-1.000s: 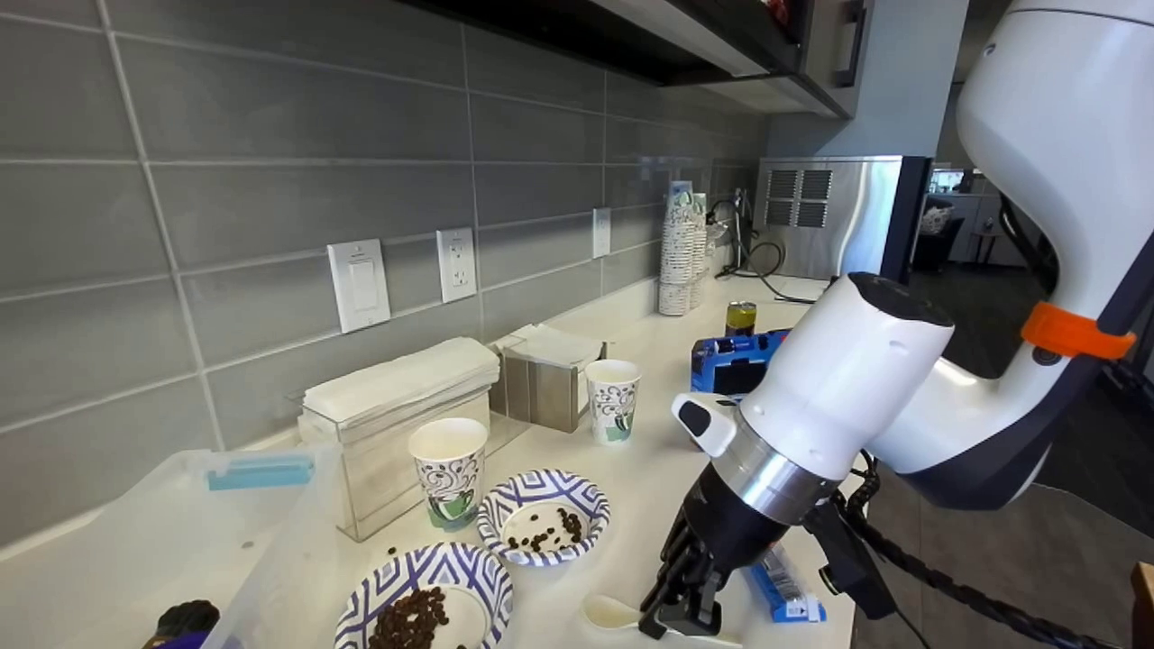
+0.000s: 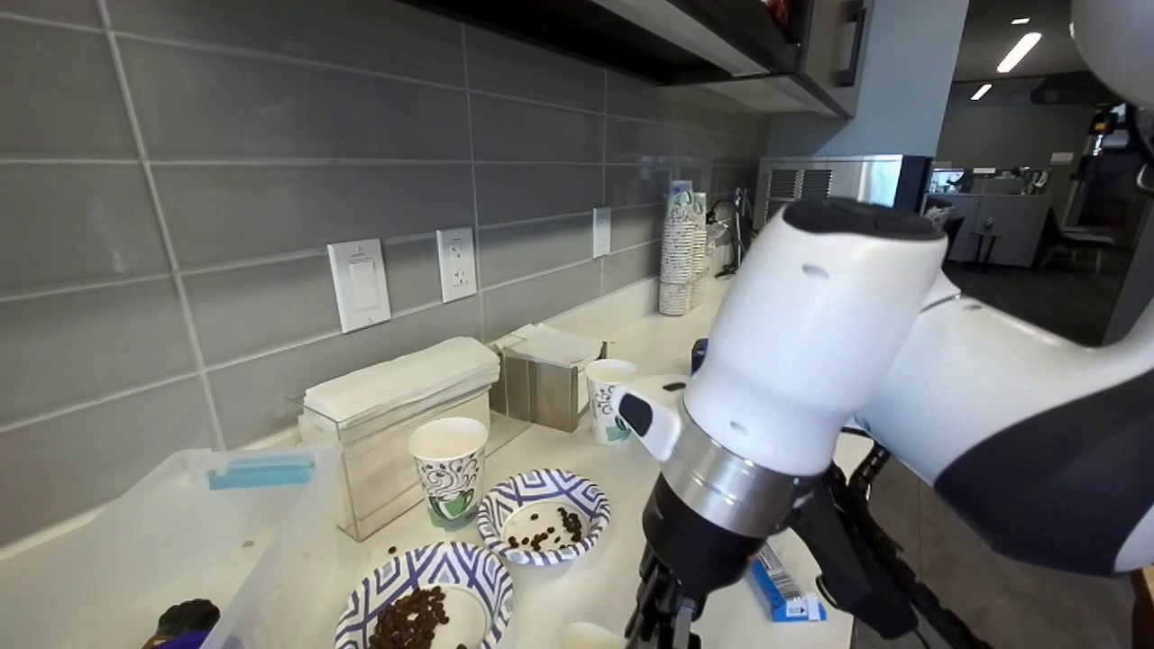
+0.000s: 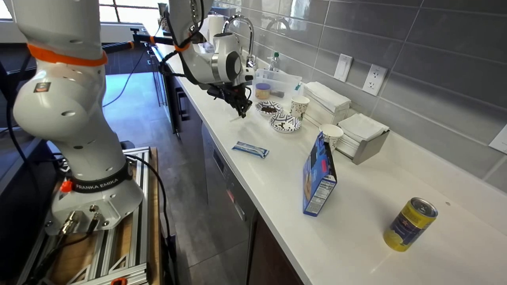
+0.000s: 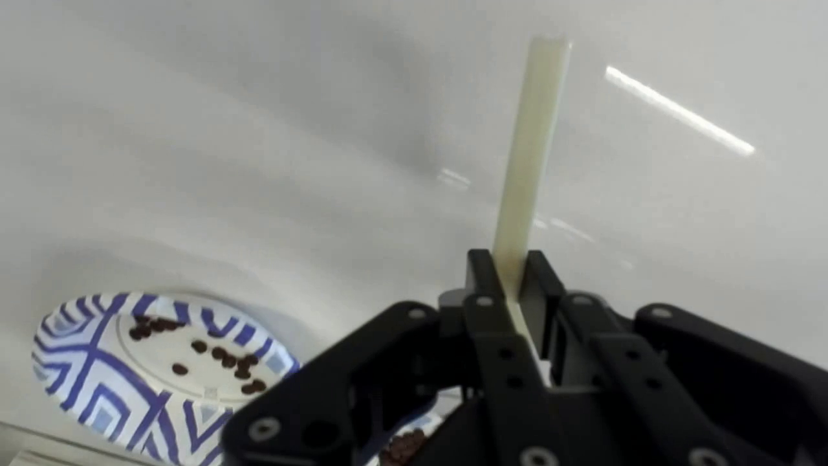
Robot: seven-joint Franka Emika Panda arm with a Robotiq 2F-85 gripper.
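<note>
My gripper is shut on a cream-coloured plastic spoon, its pads on either side of the narrow handle. The handle reaches out past the fingertips over the white counter in the wrist view. In exterior view 1 the pale spoon bowl shows at the bottom edge, beside the black fingers. Two blue-and-white patterned paper bowls stand close by: one has a few scattered coffee beans, the other a larger heap of beans. Whether the spoon touches the counter, I cannot tell.
Paper cups and napkin holders line the wall behind the bowls. A clear plastic bin stands beyond them. A blue wrapper, a blue box and a yellow can occupy the counter's other side.
In exterior view 1 my gripper and the spoon have shifted left and down toward the picture's bottom edge. In exterior view 1 the arm now covers most of the blue box and the can behind it.
</note>
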